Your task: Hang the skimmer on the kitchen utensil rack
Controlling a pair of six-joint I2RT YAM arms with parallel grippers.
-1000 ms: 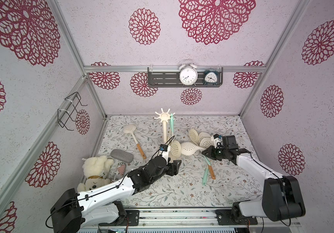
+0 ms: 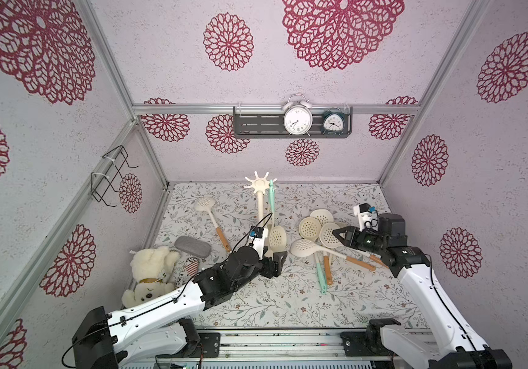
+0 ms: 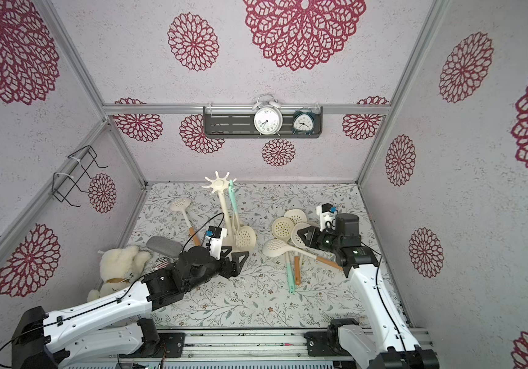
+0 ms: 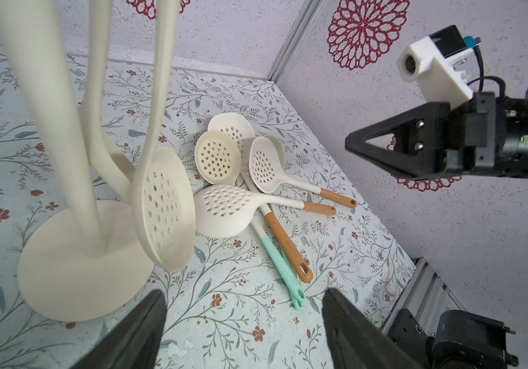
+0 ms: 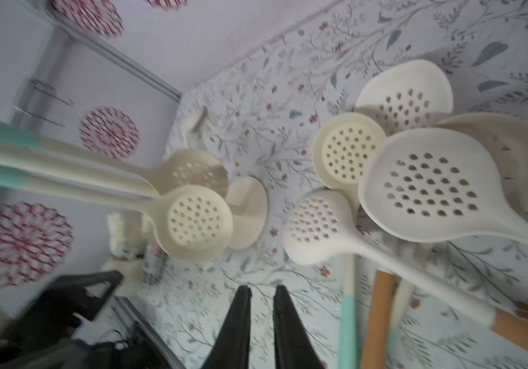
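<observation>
The cream utensil rack (image 2: 259,183), a stand with claw-like arms on a round base (image 4: 79,295), rises at table middle. Two skimmers with green handles hang from it; one bowl (image 4: 165,212) shows near my left gripper, which is open and empty. To the right lies a pile of loose skimmers. On top, a cream skimmer (image 2: 304,247) with a wooden handle (image 2: 360,263) slants across the others. My right gripper hovers above the pile, its narrow fingers apart with nothing between them; the skimmers below are clear of it.
Another wooden-handled skimmer (image 2: 205,204) lies left of the rack. A plush toy (image 2: 153,270) and a grey case (image 2: 192,246) sit at the left. A shelf with two clocks (image 2: 297,120) is on the back wall. Front table area is clear.
My right gripper has risen away from the pile, to the right, off the top skimmer. That skimmer has settled lower, its handle swung outward to the right. The left arm barely moved.
</observation>
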